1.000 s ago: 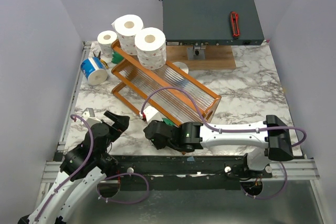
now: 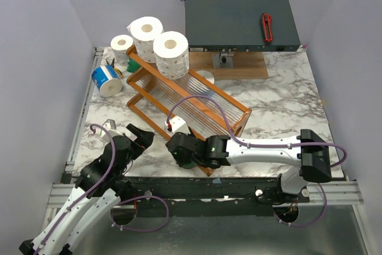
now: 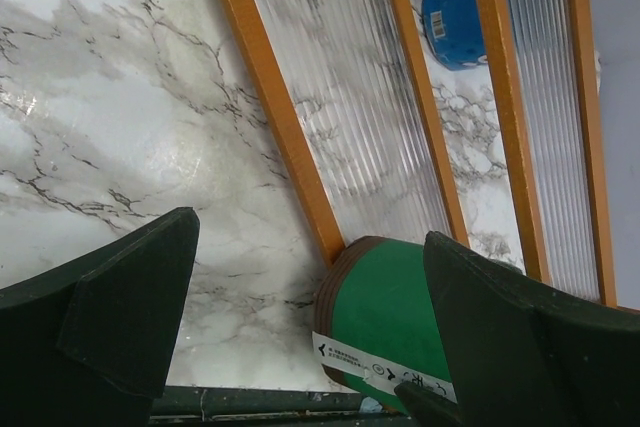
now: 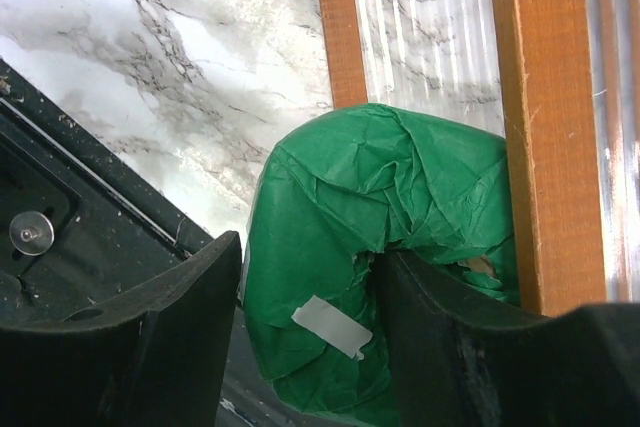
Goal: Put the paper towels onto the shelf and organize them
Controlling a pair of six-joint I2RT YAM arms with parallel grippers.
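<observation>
In the top view a tiered wooden shelf (image 2: 212,106) stands diagonally, with white paper rolls (image 2: 172,58) at its far upper end. A green-wrapped roll (image 4: 420,167) is at its near end, pressed beside the wooden rail. My right gripper is around this roll's side, partly open; whether it grips firmly is unclear, as one finger is partly hidden by the wrapping. My left gripper stands open left of the shelf, above the bare marble, with the green roll beyond its fingers.
A blue-wrapped roll (image 2: 107,80) lies at the upper left. A dark metal box (image 2: 233,19) with a red cutter (image 2: 266,28) is at the back. The marble (image 2: 286,88) right of the shelf is clear.
My left arm has moved slightly rightward and up in the top view. My right gripper has shifted slightly right, while the shelf looks unmoved.
</observation>
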